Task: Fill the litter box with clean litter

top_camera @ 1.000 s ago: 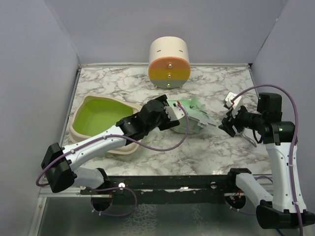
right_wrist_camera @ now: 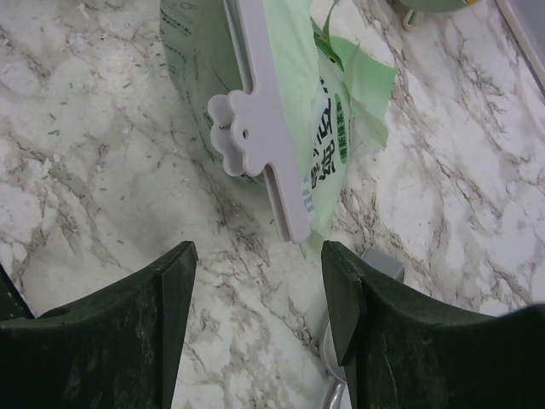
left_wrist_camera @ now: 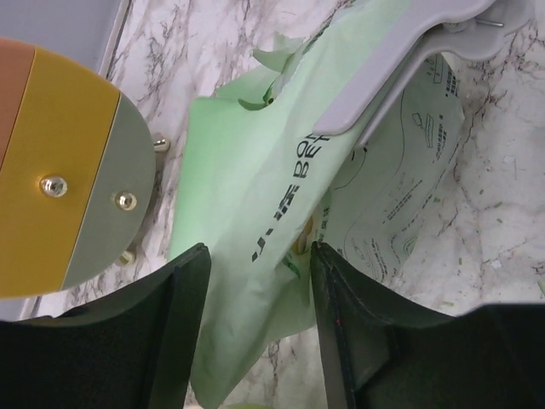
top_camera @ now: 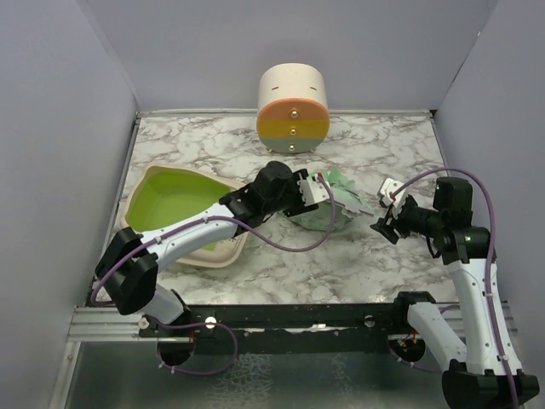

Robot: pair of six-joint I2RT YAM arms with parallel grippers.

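A light green litter bag [top_camera: 328, 213] with printed text lies crumpled on the marble, a pale grey clip [right_wrist_camera: 264, 128] across its top. My left gripper is over the bag, fingers apart on either side of a fold of it. My right gripper stands open right of the bag, facing the clip's end, nothing between its fingers. The litter box [top_camera: 142, 198], cream with a green inside, lies at the left, partly hidden by my left arm.
A striped cabinet [top_camera: 292, 123] stands at the back. A grey scoop [right_wrist_camera: 379, 267] lies right of the bag. The marble at back left and front centre is clear.
My left gripper has moved up and right over the bag. My right gripper has shifted slightly left, its arm swinging a little inward.
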